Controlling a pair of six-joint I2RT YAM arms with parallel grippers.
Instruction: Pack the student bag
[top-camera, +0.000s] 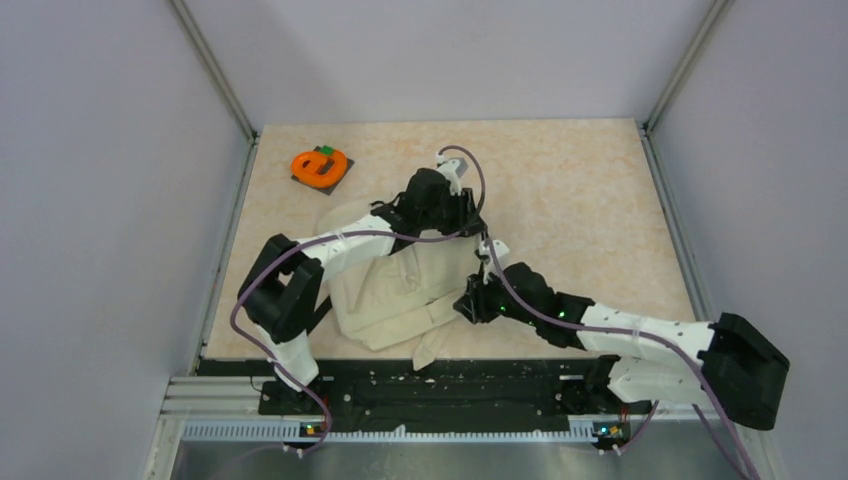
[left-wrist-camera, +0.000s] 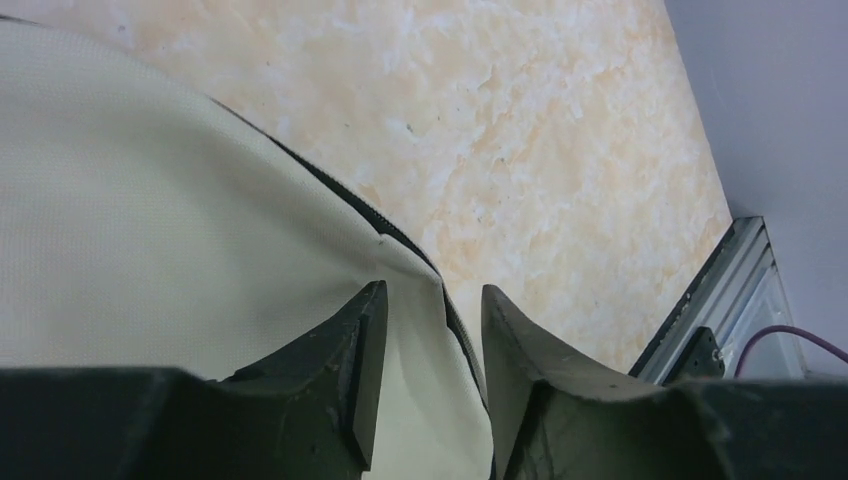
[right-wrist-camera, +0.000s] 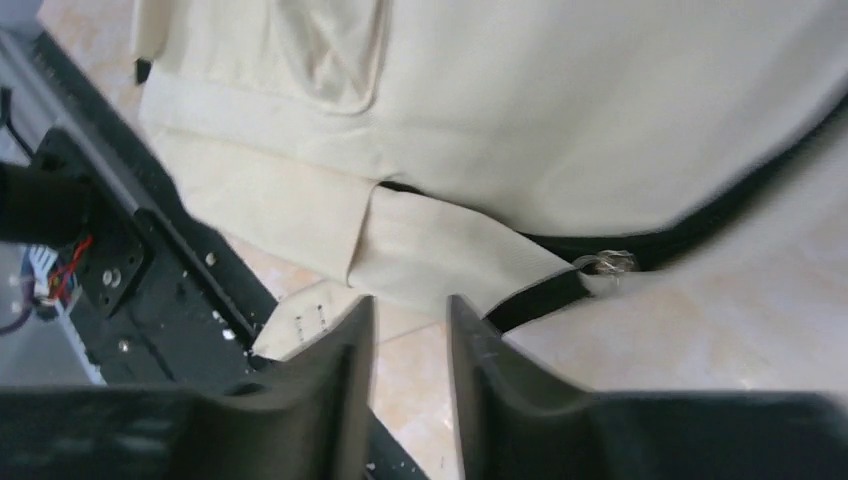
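A cream cloth bag (top-camera: 385, 300) lies flat at the left and middle of the table, partly covered by my left arm. In the left wrist view my left gripper is open over the bag's zipped edge (left-wrist-camera: 345, 192), its fingers apart on either side of that edge; whether they touch the cloth I cannot tell. The right wrist view shows my right gripper open near the bag's lower corner, with nothing held between its blurred fingers. Beyond it, the dark gap of the opening (right-wrist-camera: 650, 245) shows, with a silvery zipper pull (right-wrist-camera: 610, 263) on its edge.
An orange item with a green part (top-camera: 320, 168) rests on a dark square at the back left. Bare table (top-camera: 590, 210) spreads over the right side. Both grippers are close together at the bag's right side. A dark rail (top-camera: 460, 390) runs along the front.
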